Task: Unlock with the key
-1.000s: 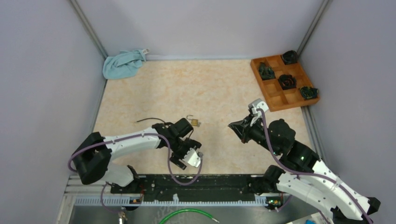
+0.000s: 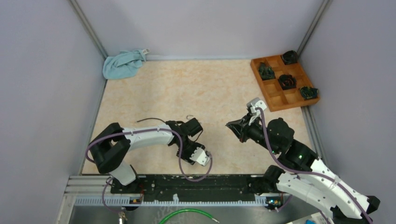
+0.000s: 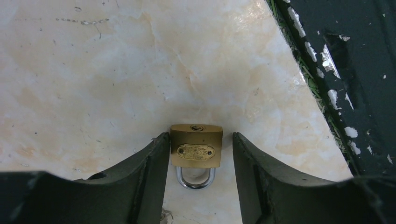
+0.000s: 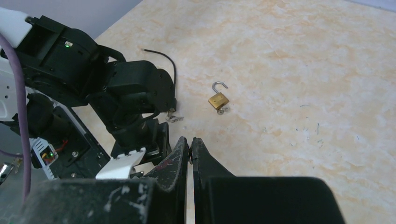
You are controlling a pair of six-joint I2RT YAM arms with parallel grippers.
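In the left wrist view a closed brass padlock (image 3: 196, 147) lies flat, its silver shackle (image 3: 196, 185) toward the bottom. My left gripper is open around it. The left finger (image 3: 156, 154) is close to the padlock's side; a gap shows at the right one. A second brass padlock (image 4: 218, 100) lies with its shackle open and a key (image 4: 221, 111) at its lower end. Small keys (image 4: 174, 118) rest by the left arm. My right gripper is shut with nothing visible between its fingers, away from both locks.
A wooden compartment tray (image 2: 278, 100) with dark items stands at the back right, and a blue cloth (image 2: 122, 65) at the back left. A thin black cable (image 4: 163, 55) lies beyond the left arm. The middle and back of the table are otherwise clear.
The left arm has shifted right and slightly toward the back in the top view, now covering most of the open padlock. The right arm has barely moved.
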